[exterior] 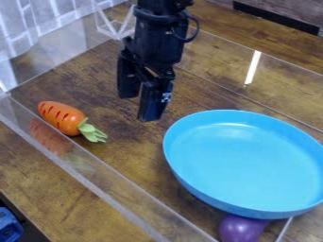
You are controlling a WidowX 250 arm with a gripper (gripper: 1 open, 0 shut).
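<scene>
My black gripper (139, 87) hangs over the middle-left of the wooden surface, fingers pointing down and apart, with nothing seen between them. An orange toy carrot (63, 117) with a green top lies to its lower left. A light blue oval plate (240, 161) fills the lower right. A purple object (240, 230), partly hidden under the plate's near edge, sits at the bottom right.
Clear plastic walls run along the left and lower left. A dark blue object (8, 225) is at the bottom left corner. The wooden surface (127, 175) has free room between carrot and plate and at the back right.
</scene>
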